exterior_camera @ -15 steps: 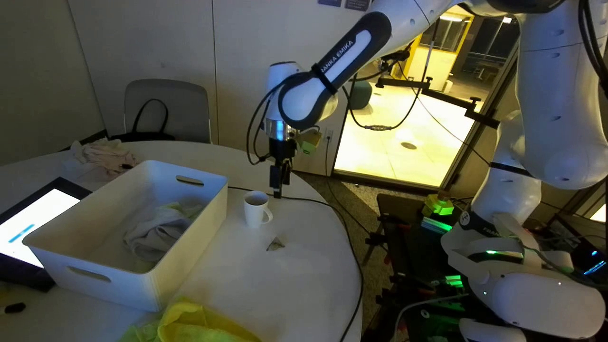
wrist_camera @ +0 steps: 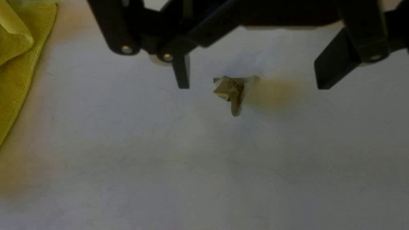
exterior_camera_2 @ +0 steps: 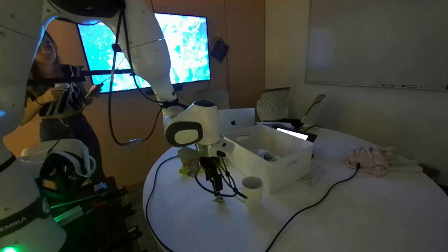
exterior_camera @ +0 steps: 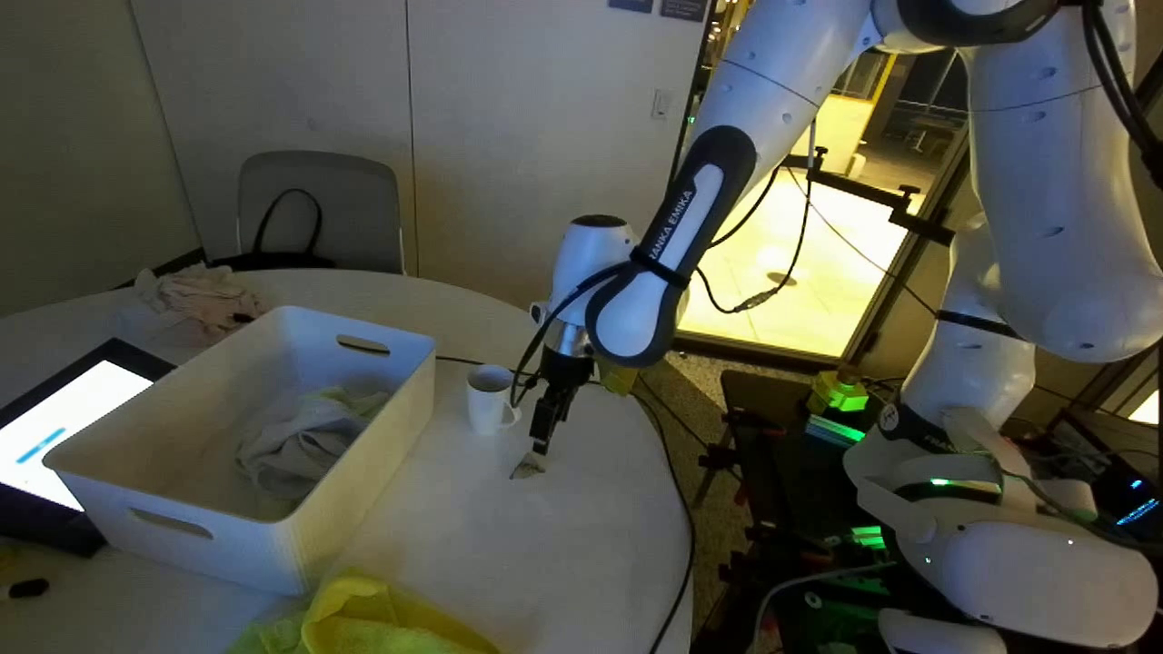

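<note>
A small crumpled piece of wrapper or paper (wrist_camera: pixel 232 90), brownish and pale, lies on the white table (wrist_camera: pixel 172 172) in the wrist view. My gripper is open, its dark fingers (wrist_camera: pixel 181 72) set wide on either side of that piece in this view. In exterior view 1 the gripper (exterior_camera: pixel 541 445) points down, low beside the crumpled piece (exterior_camera: pixel 529 465). From the other side, the same piece (exterior_camera_2: pixel 218 199) shows just under the fingers. Whether the fingers touch the table I cannot tell.
A white mug (exterior_camera: pixel 491 401) stands close to the gripper. Left of it is a white bin (exterior_camera: pixel 403 436) with a grey cloth (exterior_camera: pixel 311 436) inside. A yellow cloth (exterior_camera: pixel 382 621) lies at the near edge. A black cable (exterior_camera_2: pixel 294 214) crosses the table.
The arm has come down and nearer the camera in exterior view 1, from behind the mug to the crumpled piece. The piece, mug and bin look unmoved.
</note>
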